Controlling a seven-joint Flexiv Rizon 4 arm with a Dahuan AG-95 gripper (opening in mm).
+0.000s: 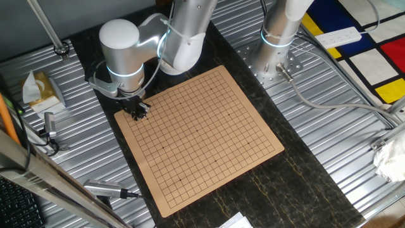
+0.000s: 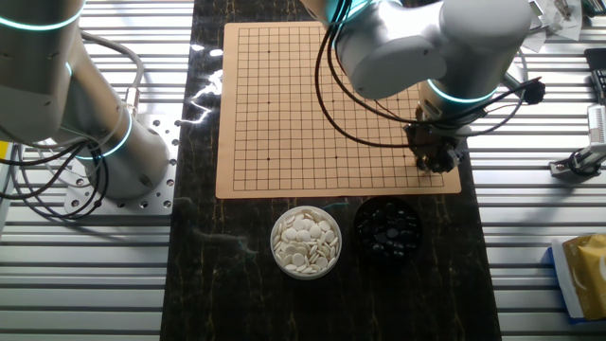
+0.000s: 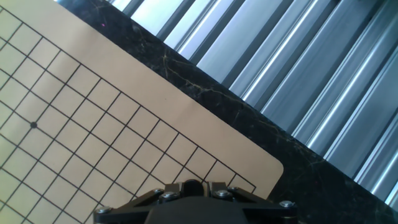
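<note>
The tan grid board point(image 1: 196, 136) lies flat on the dark table top, its playing area bare of stones where I can see it. Low over one corner of it is my gripper point(image 1: 140, 114), also visible in the second exterior view point(image 2: 436, 159). At the bottom of the wrist view, the gripper is shut on a small round black piece point(image 3: 193, 186), which looks like a stone. The fingertips partly hide it. A bowl of white stones point(image 2: 306, 242) and a dark bowl of black stones point(image 2: 388, 230) stand side by side just off the board's edge.
A tissue box point(image 1: 44, 95) sits on the ribbed metal surface beyond the table top. White paper point(image 1: 236, 221) shows at the lower edge of the first exterior view. Cables loop around the arm. Bare dark table top point(image 2: 237, 284) lies around the bowls.
</note>
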